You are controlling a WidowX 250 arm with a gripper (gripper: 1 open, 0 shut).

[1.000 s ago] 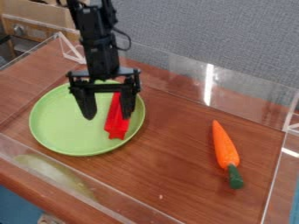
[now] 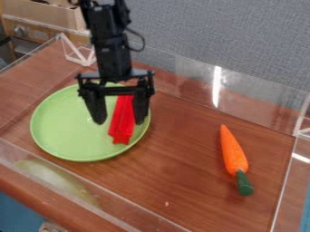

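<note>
My black gripper (image 2: 119, 114) hangs open over a green plate (image 2: 67, 130), its two fingers on either side of a red, elongated object (image 2: 122, 129) that lies on the plate's right part. I cannot tell whether the fingers touch it. An orange carrot with a green top (image 2: 233, 152) lies on the wooden surface to the right.
The wooden table (image 2: 176, 172) is clear between plate and carrot. Clear walls (image 2: 291, 172) edge the work area, with a grey panel (image 2: 230, 45) behind and a box (image 2: 36, 14) at the back left.
The gripper has shifted slightly right. The plate, red object and carrot look unmoved.
</note>
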